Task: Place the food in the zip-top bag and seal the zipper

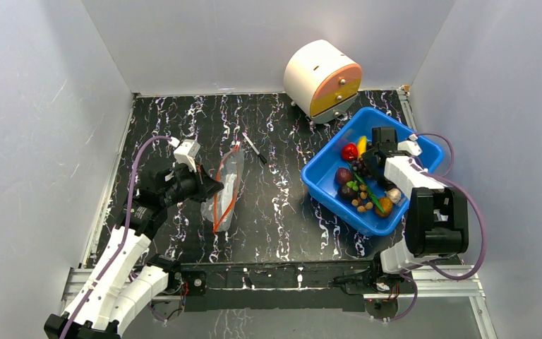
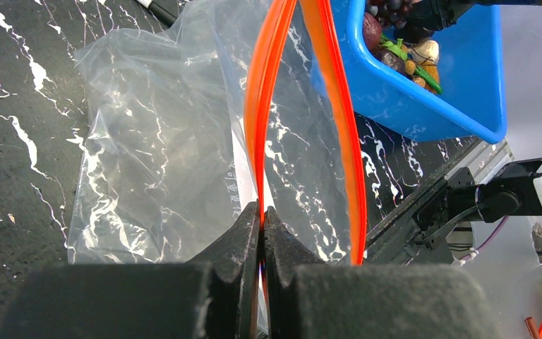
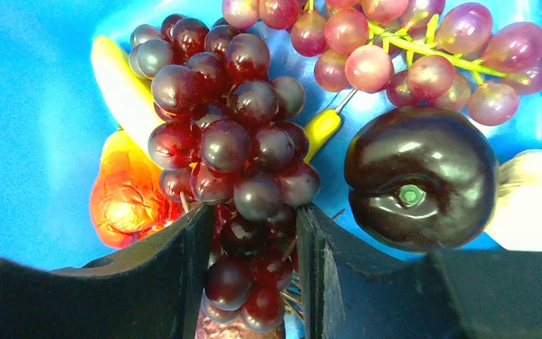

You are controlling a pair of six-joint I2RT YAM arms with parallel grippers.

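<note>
The clear zip bag (image 1: 229,191) with orange zipper lies on the counter. My left gripper is shut on the bag's orange zipper (image 2: 268,85) edge, the bag spread beneath it. In the blue bin (image 1: 324,194), my right gripper is down over dark red grapes (image 3: 226,145), part open, with grapes between its fingers; whether it grips them I cannot tell. Around them lie pink grapes (image 3: 430,74), a dark plum (image 3: 420,162), a banana (image 3: 116,85) and a red and yellow pear (image 3: 130,191).
A marker (image 1: 254,147) lies behind the bag. A white cabinet (image 1: 310,78) stands at the back. The counter between bag and bin is clear.
</note>
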